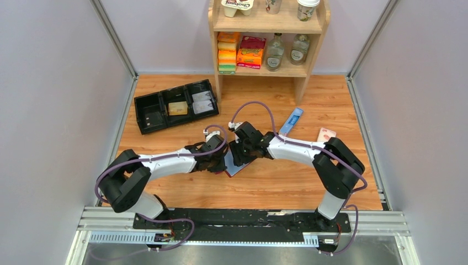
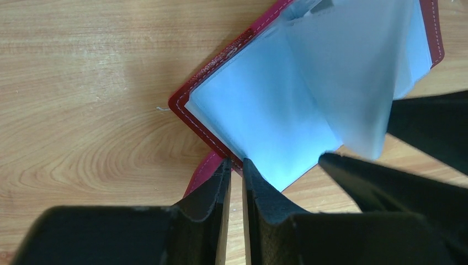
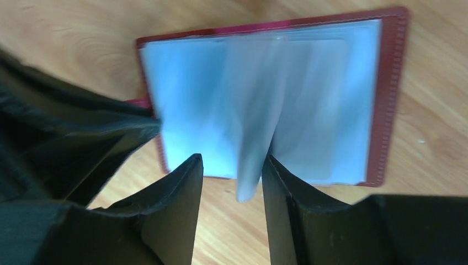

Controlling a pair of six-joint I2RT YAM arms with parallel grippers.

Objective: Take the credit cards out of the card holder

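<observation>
The maroon card holder (image 2: 185, 105) lies open on the table, with blue cards (image 2: 265, 94) and clear sleeves inside. My left gripper is shut on the holder's lower-left edge. A translucent sleeve (image 3: 254, 127) stands raised across the middle, between the fingers of my part-open right gripper; whether they grip it is unclear. In the top view both grippers meet over the holder, partly hiding it.
A black tray (image 1: 150, 118) with cards stands back left. A blue package (image 1: 291, 121) and a pink card (image 1: 326, 135) lie at the right. A wooden shelf (image 1: 267, 25) stands behind. The front table area is clear.
</observation>
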